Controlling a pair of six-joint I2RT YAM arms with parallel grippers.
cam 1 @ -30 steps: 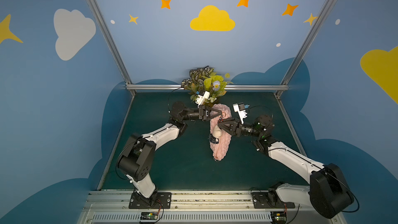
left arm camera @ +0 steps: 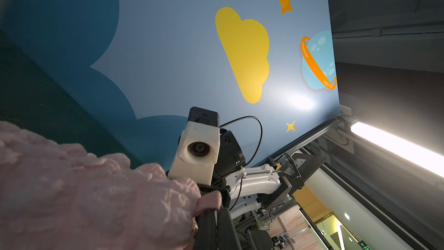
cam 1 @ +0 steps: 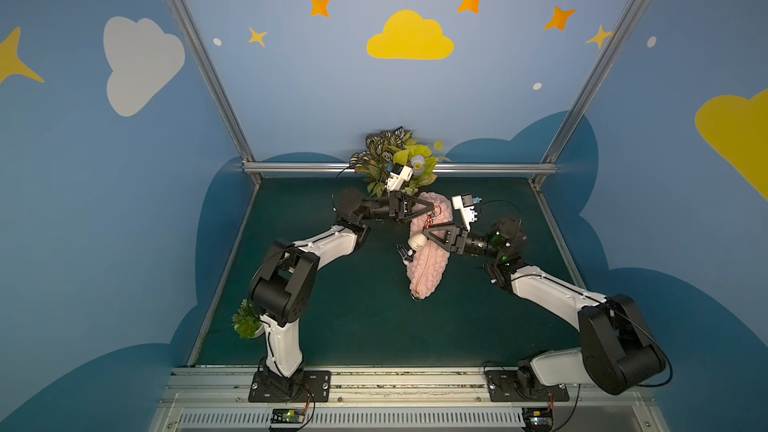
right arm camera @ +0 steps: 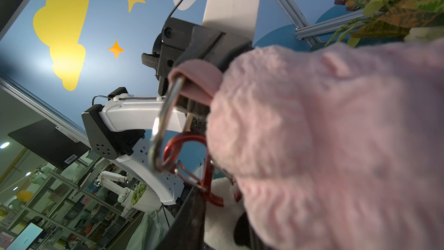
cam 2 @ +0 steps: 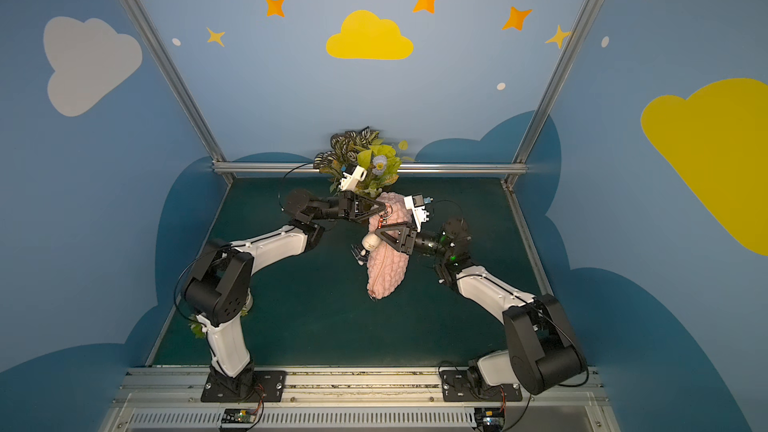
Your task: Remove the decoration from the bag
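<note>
The pink ruffled bag [cam 1: 428, 268] is held up by a pink strap loop [left arm camera: 210, 201] at its end, with my left gripper [cam 1: 432, 208] shut on that loop. A metal ring [right arm camera: 159, 132] passes through the loop, and a red carabiner [right arm camera: 173, 145] hangs on the ring. The decoration, a plush with a round whitish head [cam 1: 417, 241] and dark lower part, hangs beside the bag under the carabiner. My right gripper has its fingers parted just below the carabiner. The plush's white and black surface shows in the gap; whether the fingers touch it is unclear.
Leafy plants with a flower [cam 1: 412, 156] stand at the back behind the bag. A small potted plant [cam 1: 246, 320] is at the left near the left arm. Green table surface [cam 1: 376, 328] lies clear in front.
My left gripper and the bag have shifted slightly back and right. The right fingers have parted, and the plush has swung a little to the left, away from the bag.
</note>
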